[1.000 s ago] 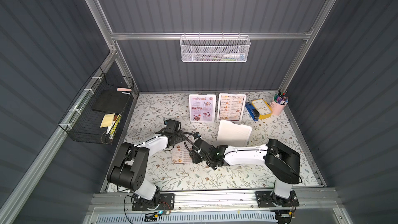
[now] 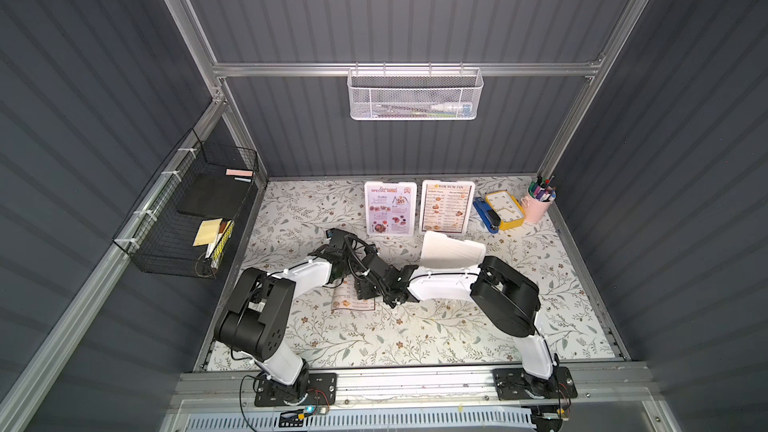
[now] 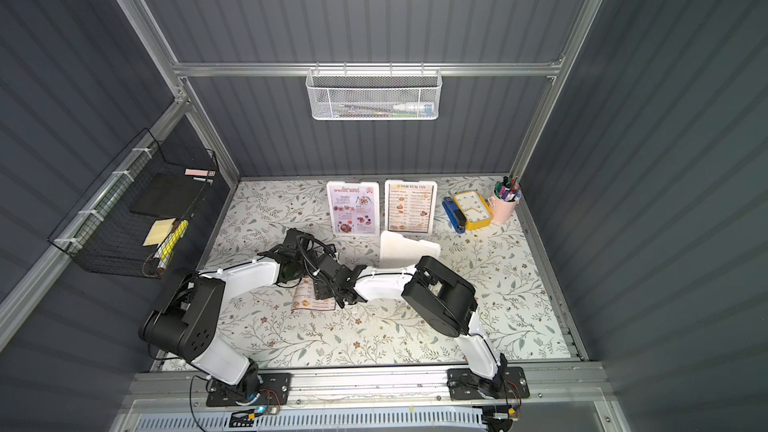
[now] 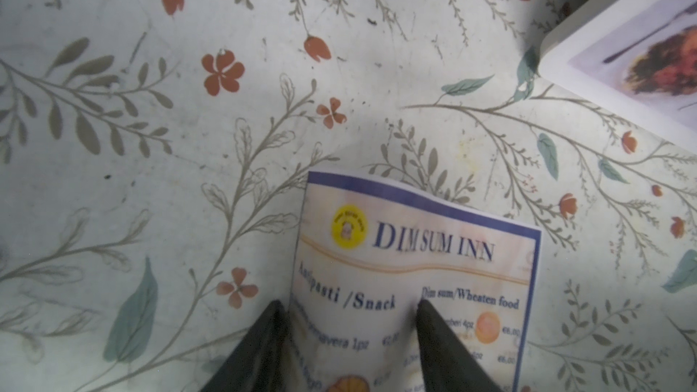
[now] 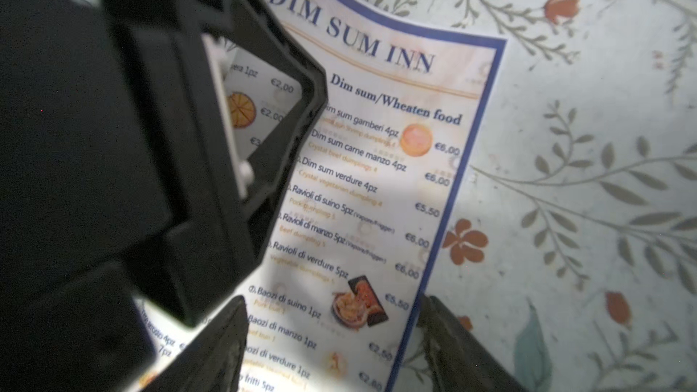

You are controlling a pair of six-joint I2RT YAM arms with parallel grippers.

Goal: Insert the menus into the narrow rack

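Observation:
A Dim Sum Inn paper menu (image 2: 352,300) (image 3: 308,299) lies on the table under both grippers, its top curved in the left wrist view (image 4: 464,276). My left gripper is low over its top, dark blurred fingertips either side of a raised part; whether it pinches is unclear. My right gripper sits over the menu's right part, fingers apart. Two upright holders stand behind, showing a purple menu (image 2: 390,208) and a Dim Sum Inn menu (image 2: 445,206). An empty white holder (image 2: 452,249) stands in front of them at right.
A blue stapler (image 2: 485,214), yellow tray (image 2: 505,208) and pink pen cup (image 2: 536,209) stand at back right. A black wire basket (image 2: 192,216) hangs left, a white mesh basket (image 2: 414,100) on the back wall. The table's front right is fairly clear.
The right arm has moved left and slightly back, closer to the left gripper. The left arm has shifted slightly right.

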